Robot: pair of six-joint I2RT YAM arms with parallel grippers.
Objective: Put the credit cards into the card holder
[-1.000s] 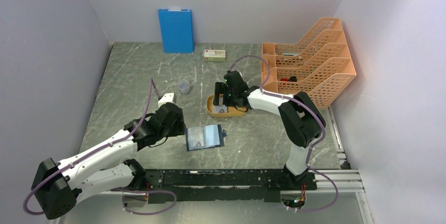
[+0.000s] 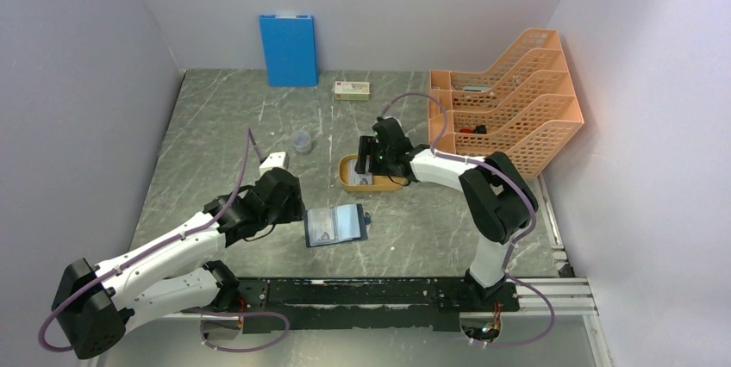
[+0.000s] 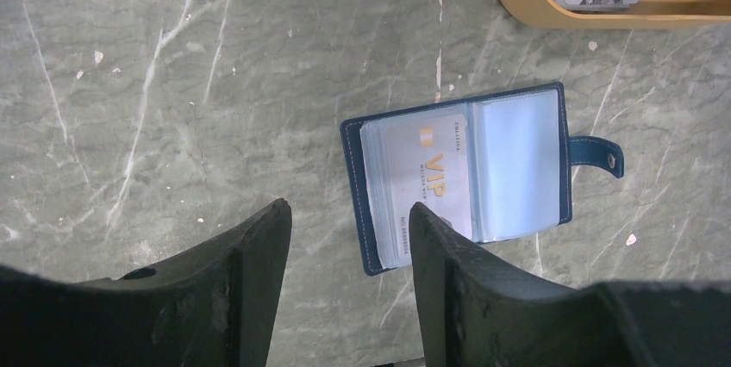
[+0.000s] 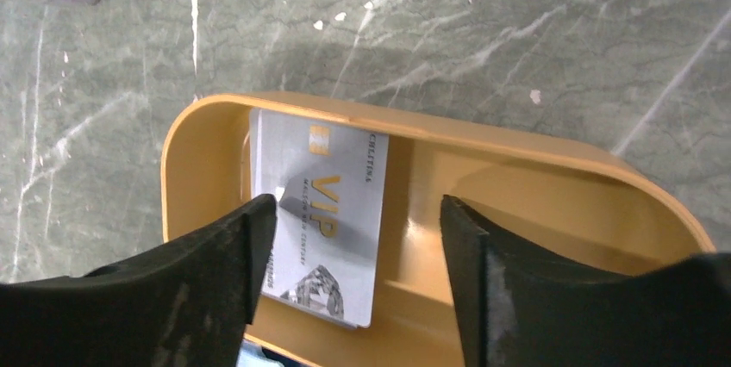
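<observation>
A stack of silver VIP cards [image 4: 332,203] lies at the left end of the tan tray [image 4: 517,146]. My right gripper is open over the tray, its fingers on either side of the cards' width and nothing seen gripped. The dark blue card holder [image 3: 565,156] lies spread on the table, with a VIP card [image 3: 429,173] under its left clear sleeve and a pale, blank right side. My left gripper stands open and empty, to the left of the holder in the top view.
An orange file rack [image 2: 526,100] fills the back right. A clear round container [image 2: 302,141], a small green-and-white box [image 2: 352,90] and a blue folder [image 2: 290,50] stand farther back. Bare table surrounds the holder.
My right gripper has shifted slightly to the right over the tray. The left arm, the holder and the tray look unmoved.
</observation>
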